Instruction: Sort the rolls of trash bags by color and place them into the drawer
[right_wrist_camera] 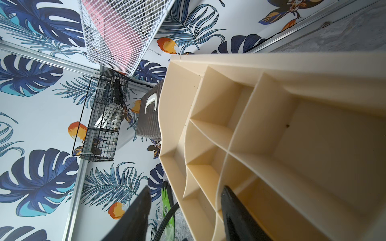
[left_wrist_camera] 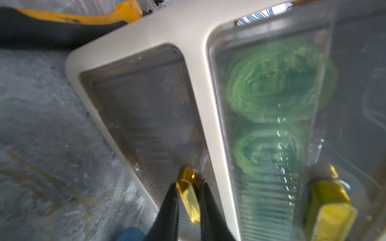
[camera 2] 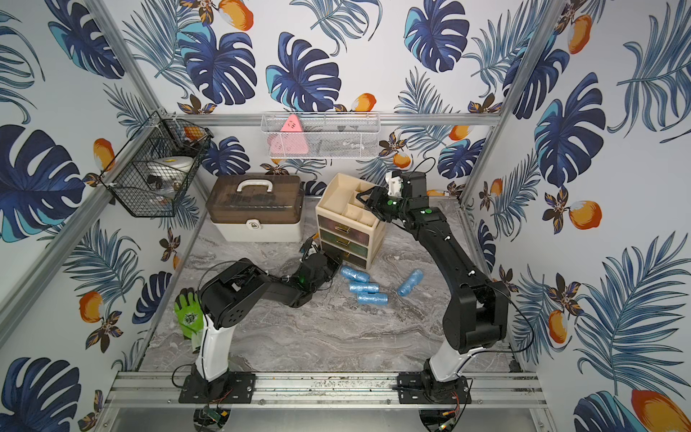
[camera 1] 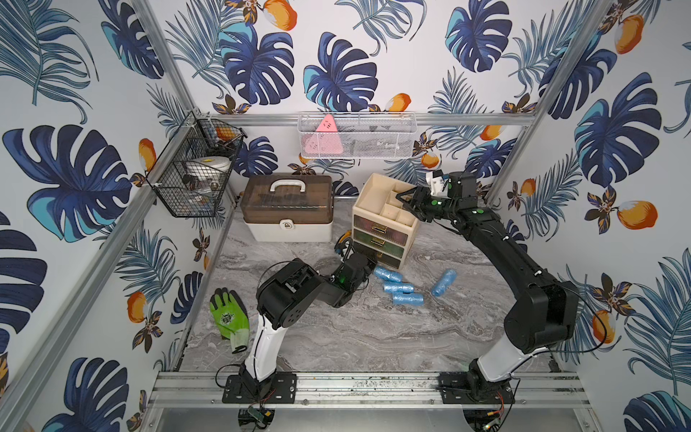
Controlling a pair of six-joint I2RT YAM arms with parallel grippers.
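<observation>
The cream drawer cabinet has three clear-fronted drawers with gold handles, all shut; green rolls show through the middle one in the left wrist view. My left gripper is at the bottom drawer, its fingertips at the gold handle, apparently either side of it; its grip is unclear. My right gripper stands part open over the cabinet's top compartments, nothing visible between its fingers. Several blue rolls of trash bags lie on the table right of my left gripper, in front of the cabinet.
A brown-lidded box stands left of the cabinet. A green glove lies at the front left. A yellow-black tool lies beside the cabinet. The front middle of the table is fairly clear.
</observation>
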